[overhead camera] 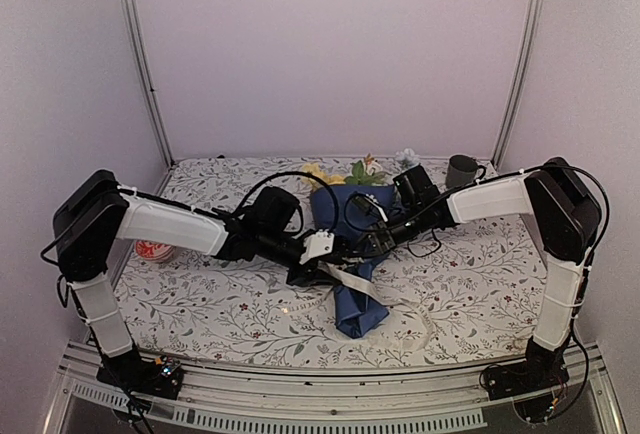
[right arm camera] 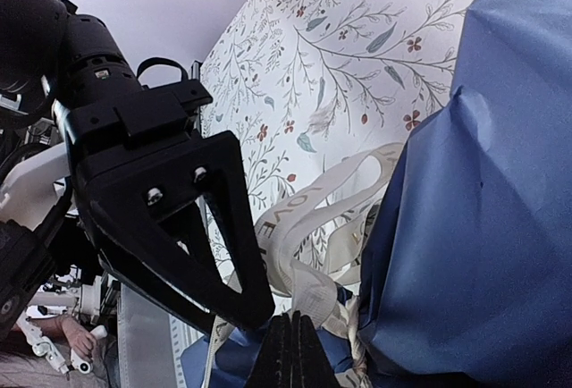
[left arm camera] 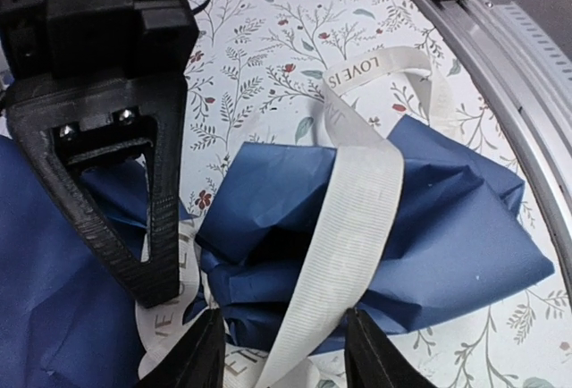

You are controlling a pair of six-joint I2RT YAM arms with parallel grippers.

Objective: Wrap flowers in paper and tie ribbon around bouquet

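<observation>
The bouquet's blue wrapping [overhead camera: 352, 309] lies down the middle of the table, with yellow flowers [overhead camera: 318, 172] at its far end. A white printed ribbon [overhead camera: 357, 282] crosses its narrow waist. My left gripper is above the waist, fingers apart, with a ribbon strip [left arm camera: 344, 227] running through the gap but not pinched. From the right side, my right gripper reaches in shut. Ribbon folds [right arm camera: 313, 294] lie right at its fingertips; whether any is caught between them is unclear. The two grippers almost meet, hiding the knot area from above.
A dark mug [overhead camera: 463, 170] stands at the back right, and a red-and-white container [overhead camera: 153, 250] at the left edge. Ribbon tails [overhead camera: 415, 324] trail over the flower-patterned cloth [overhead camera: 470, 304]. Both front corners are free.
</observation>
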